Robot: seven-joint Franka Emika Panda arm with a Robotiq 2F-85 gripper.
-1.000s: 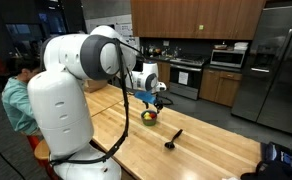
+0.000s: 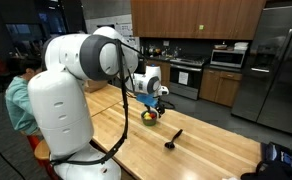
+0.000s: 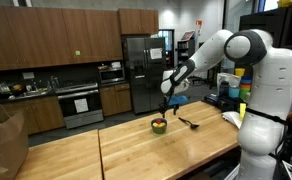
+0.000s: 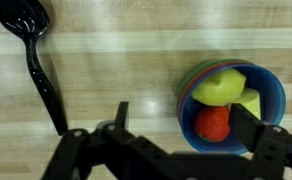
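A bowl (image 4: pixel 279 100), blue inside with a rim of several colours, stands on the wooden table at the right of the wrist view. In it lie a red piece (image 4: pixel 212 124) and yellow pieces (image 4: pixel 219 87). My gripper is open above the table, its gap over the bowl's left edge and the bare wood beside it. Part of the bowl's contents is hidden by the right finger. To the left lies a black spoon-like utensil (image 4: pixel 42 70), apart from the bowl. Exterior view 1 has the gripper (image 2: pixel 159 102) just above the bowl (image 2: pixel 149 121).
Much of the wooden table (image 2: pixel 211 155) is bare. A dark object (image 2: pixel 278 158) stands at its right edge in exterior view 1. Kitchen cabinets and a fridge (image 2: pixel 279 70) are well behind. A person in teal (image 2: pixel 19 105) sits at the left.
In exterior view 1 my gripper has shifted slightly right and down near the bowl. The bowl and the black utensil look unmoved.
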